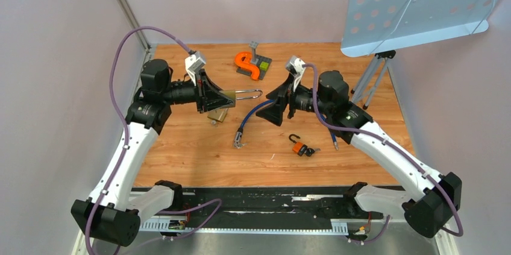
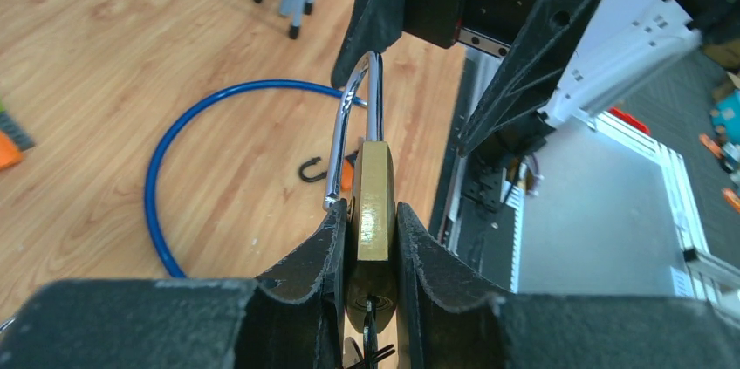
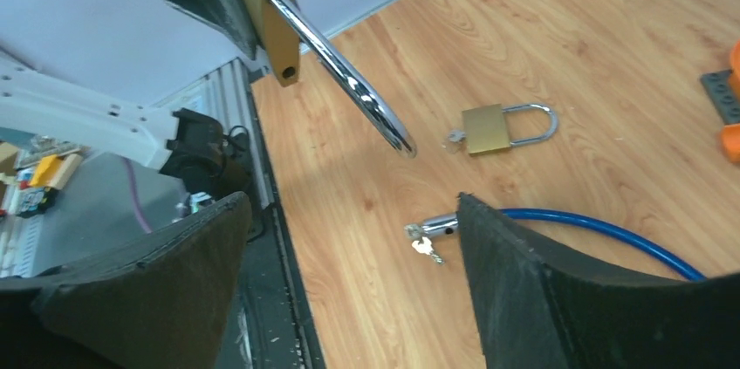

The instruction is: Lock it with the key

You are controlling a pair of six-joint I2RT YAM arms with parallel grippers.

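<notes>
A brass padlock (image 2: 373,203) is clamped in my left gripper (image 1: 220,96), its steel shackle (image 1: 248,94) pointing toward the right arm. One leg of that shackle (image 3: 353,81) stands free of the body, so the padlock is unlocked. A key, partly hidden between the fingers, sits in the bottom of the body in the left wrist view. Across from the shackle is my right gripper (image 1: 272,105), part open with nothing between its fingers; it does not appear to touch the shackle.
On the table lie a second brass padlock (image 3: 485,130) with a key, a blue cable lock (image 1: 248,114), and a small orange-black padlock (image 1: 299,147). An orange clamp-like piece (image 1: 246,65) is at the back. A tripod (image 1: 372,77) stands at the right.
</notes>
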